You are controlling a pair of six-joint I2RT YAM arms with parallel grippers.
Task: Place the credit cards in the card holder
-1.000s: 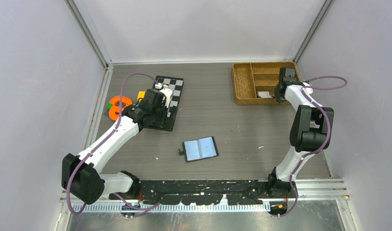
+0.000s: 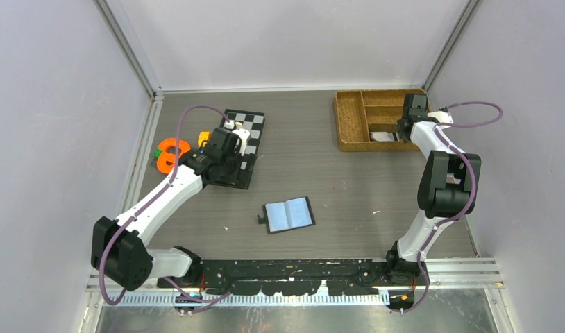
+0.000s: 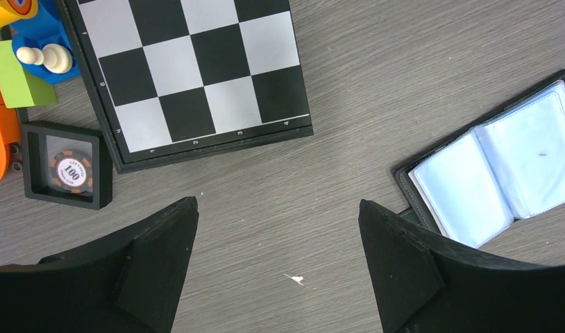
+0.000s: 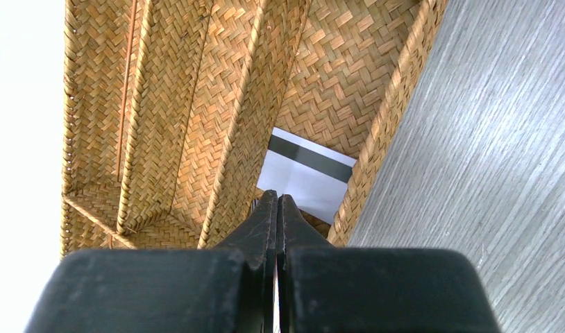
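Note:
A white card with a dark stripe (image 4: 304, 173) lies in the front compartment of the woven tray (image 2: 349, 147). Over that compartment my right gripper is shut, its fingertips together at the card's near edge in the right wrist view; nothing shows between them. Whether the tips touch the card I cannot tell. The card holder (image 2: 289, 215) lies spread flat on the table, showing two pale blue faces inside a black cover. My left gripper hangs above the table by the checkered board, wide open and empty, with the holder (image 3: 498, 163) to its right.
A checkered board (image 3: 196, 76), a small black box with a poker chip (image 3: 68, 166) and colored toys (image 2: 172, 154) occupy the left side. Woven walls (image 4: 224, 152) divide the tray into compartments. Bare table lies between holder and tray.
The card in the tray shows differently, its dark stripe now visible from above. My right gripper has shifted only slightly. The left arm moved a little.

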